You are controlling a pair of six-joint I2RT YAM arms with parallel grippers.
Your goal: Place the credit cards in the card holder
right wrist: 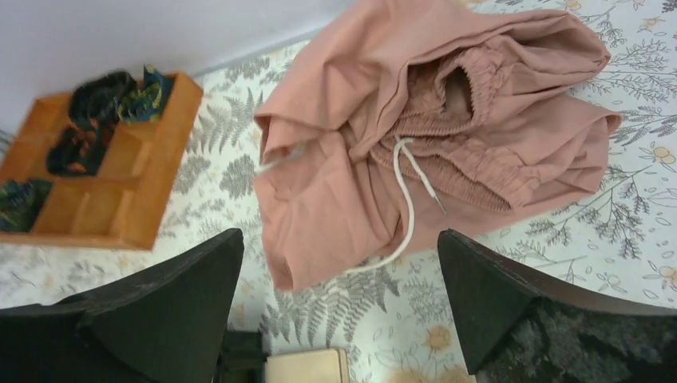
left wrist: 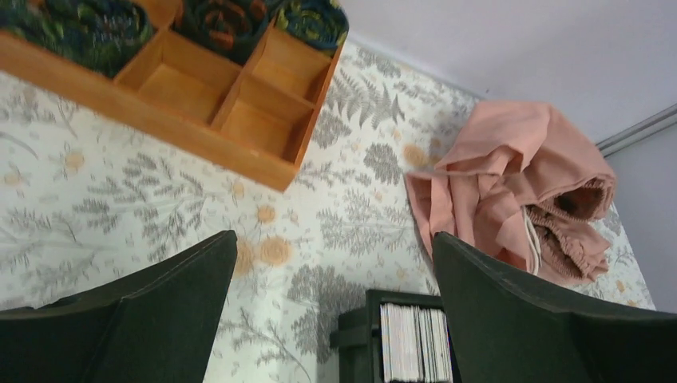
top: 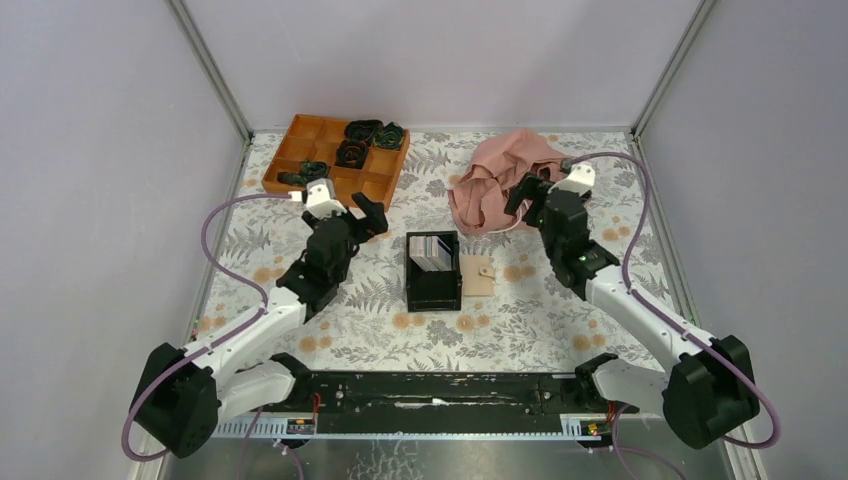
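Note:
In the top view a black box [top: 433, 290] at the middle holds a stack of pale cards [top: 431, 254]; beside it on the right lies a small beige card holder [top: 478, 280] with a snap tab. The cards [left wrist: 411, 343] also show at the bottom of the left wrist view, and the holder at the bottom of the right one. My left gripper [top: 352, 212] stands open and empty above the table, left of and behind the box. My right gripper [top: 520, 195] is open and empty over the pink cloth, behind and right of the holder.
A wooden compartment tray [top: 375, 182] with dark rolled items stands at the back left. A crumpled pink garment [top: 485, 185] with a white cord lies at the back right. The table is clear in front of the box and holder.

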